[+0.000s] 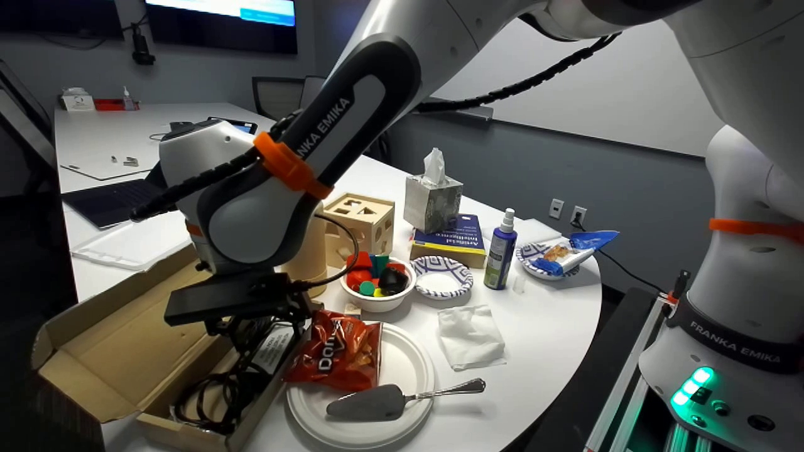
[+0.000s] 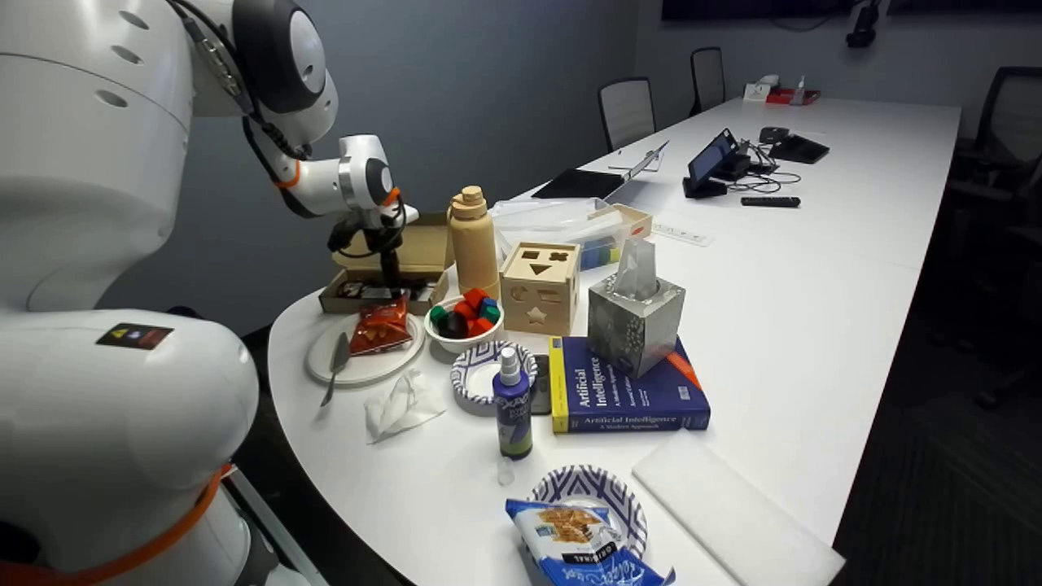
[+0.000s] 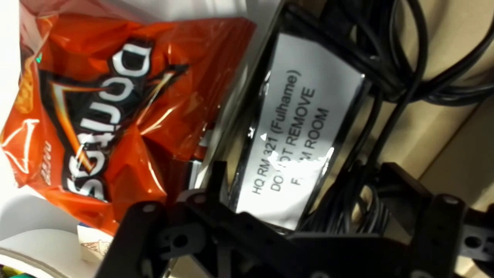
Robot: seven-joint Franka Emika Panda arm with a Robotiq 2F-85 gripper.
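Observation:
My gripper is open over the cardboard box (image 1: 117, 361), one finger (image 3: 216, 178) near the box wall beside the chip bag, the other over the cables. Between the fingers, below, lies a black power adapter with a white label (image 3: 296, 125). Black cables (image 3: 361, 208) are coiled around it in the box. Just outside the box wall, a red Doritos bag (image 1: 343, 350) rests on a white plate (image 1: 411, 354). A cake server (image 1: 369, 403) lies across that plate, its handle over the rim. In exterior view 1 the camera mount and wrist partly hide the fingers.
Close to the arm stand a bowl of colored blocks (image 1: 380, 301), a tan bottle (image 2: 474, 239) and a wooden shape box (image 1: 362, 226). A patterned bowl (image 1: 443, 279), napkin (image 1: 471, 335) and spray bottle (image 1: 499, 252) sit toward the base. Open tabletop lies around the napkin.

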